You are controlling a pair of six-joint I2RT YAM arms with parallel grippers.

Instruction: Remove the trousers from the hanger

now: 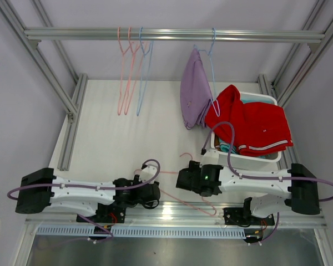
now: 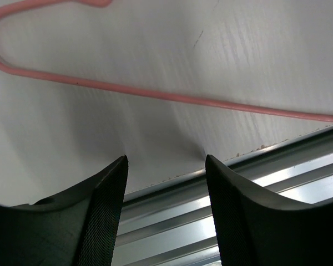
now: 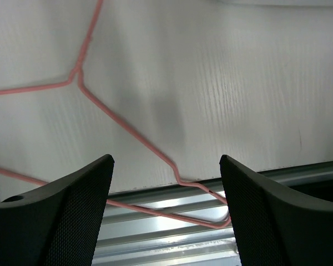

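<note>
Purple trousers (image 1: 193,91) hang over a blue hanger (image 1: 213,72) on the rail at the right. A pink hanger (image 1: 188,204) lies on the board below my two arms. In the left wrist view, my left gripper hovers over its long straight bar (image 2: 172,97), fingers apart and empty. In the right wrist view, my right gripper stands open above the hanger's sloping wire (image 3: 127,126) and corner, nothing between its fingers. In the top view both grippers are mostly hidden by the arms' housings.
More pink and blue hangers (image 1: 125,72) hang on the left of the rail (image 1: 172,34). A white bin (image 1: 250,163) holding red and teal clothes stands at the right. The board's middle-left is clear. A metal frame edge runs along the front.
</note>
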